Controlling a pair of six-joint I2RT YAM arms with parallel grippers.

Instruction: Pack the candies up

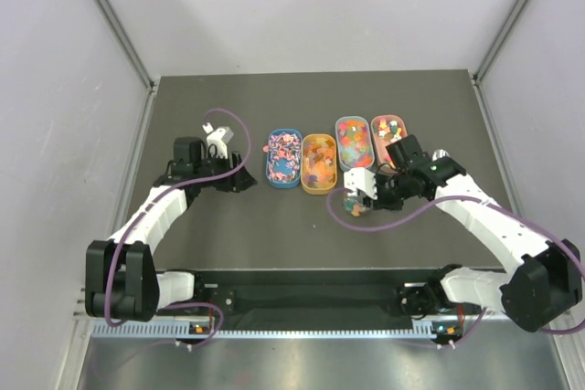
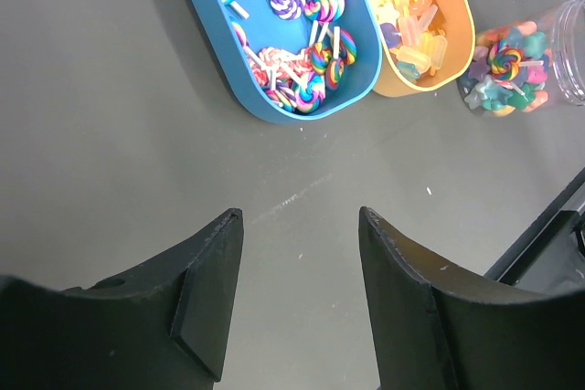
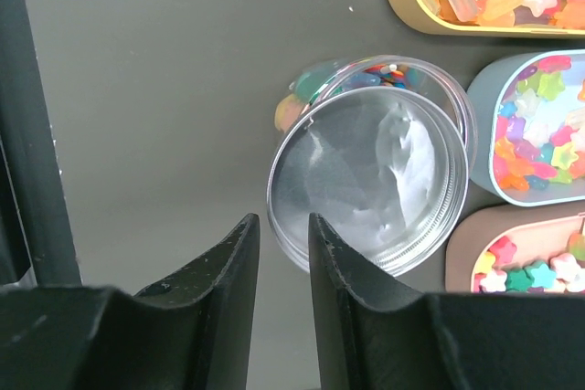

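A clear jar (image 2: 508, 75) with several colorful candies and a lollipop inside stands in front of the candy bins, near the right gripper. Over it in the right wrist view is a shiny silver round piece (image 3: 366, 175), perhaps a lid, hiding most of the candies. My right gripper has a narrow gap between its fingertips, and the round piece's edge lies in that gap; whether the pads touch it cannot be seen. My left gripper is open and empty over bare table, left of a blue bin (image 1: 283, 159) of lollipops.
An orange bin (image 1: 319, 165), a pale blue bin (image 3: 496, 119) and a pink bin (image 3: 464, 246) hold other candies. A pinkish thing (image 1: 266, 149) lies left of the blue bin. A shiny clear thing (image 1: 441, 154) lies behind the right arm. The table front is clear.
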